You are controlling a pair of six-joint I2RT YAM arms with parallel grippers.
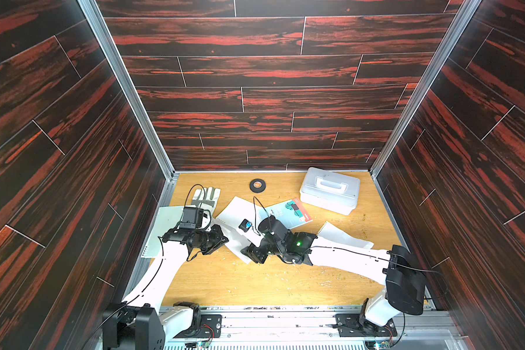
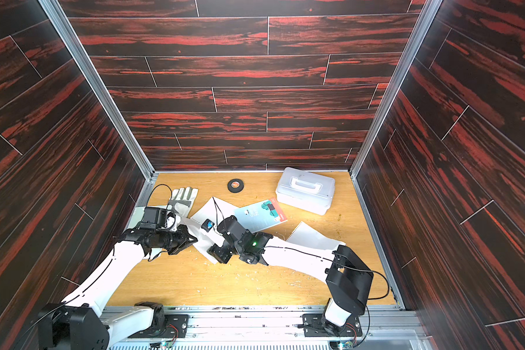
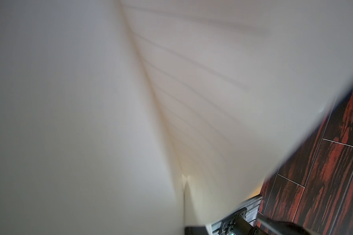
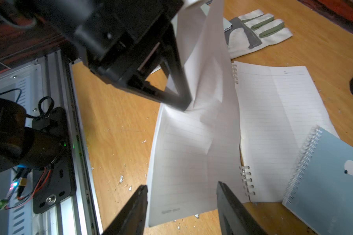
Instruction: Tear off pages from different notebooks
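Observation:
A spiral notebook lies open on the table, its flat lined sheet (image 4: 278, 105) showing on the right of the rings. From its other side a lined page (image 4: 196, 168) is pulled up, creased and bent. My left gripper is shut on this page near its middle. White paper (image 3: 74, 117) fills most of the left wrist view, where the fingertips are hidden. My right gripper stands open. In its own wrist view its fingers (image 4: 137, 207) straddle the page's near end; whether they touch it I cannot tell.
A blue spiral notebook (image 4: 333, 184) adjoins the open one on the right. Another notebook (image 1: 341, 236) lies farther right. A glove (image 4: 258, 33), black tape roll (image 1: 257, 185) and clear case (image 1: 330, 189) stand behind. The table's front is clear apart from scraps.

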